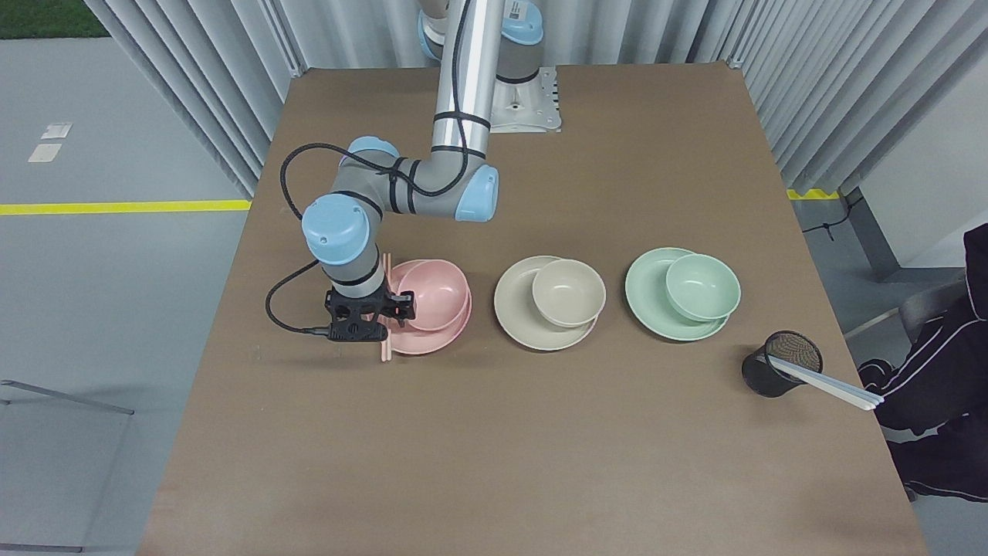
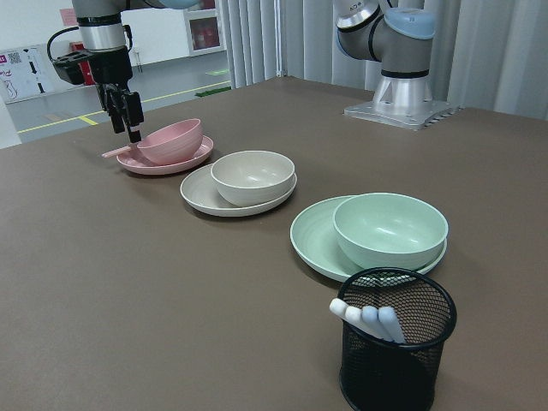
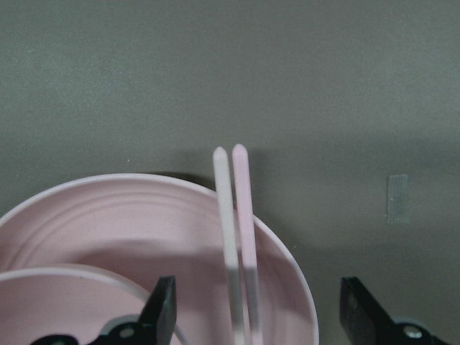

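A pink plate [image 1: 431, 339] holds a pink bowl [image 1: 439, 287] at the table's left, with two pink chopsticks [image 3: 246, 215] lying across the plate's rim beside the bowl. My gripper is just above them, its two black fingers wide apart with the chopsticks between but apart from them. In the left view the gripper [image 2: 133, 128] hangs near the pink set.
A cream bowl [image 1: 569, 292] on a plate and a green bowl [image 1: 702, 286] on a plate stand to the right. A black mesh cup [image 2: 390, 377] with light sticks is at the right edge. The front of the table [image 1: 546, 463] is clear.
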